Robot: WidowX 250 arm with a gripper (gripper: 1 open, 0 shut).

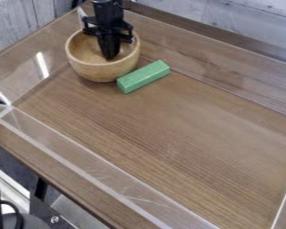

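A wooden bowl [92, 64] sits on the table near the top left. The black gripper [108, 43] reaches down into it, its lower part over the bowl's interior. Its fingertips are small and dark, and whether anything is between them is hard to see. A green block [143, 77] lies on the table just right of the bowl, at a diagonal.
The wooden table [170, 152] is clear in front and to the right. Its left edge shows at the lower left, with dark objects and cables beyond it.
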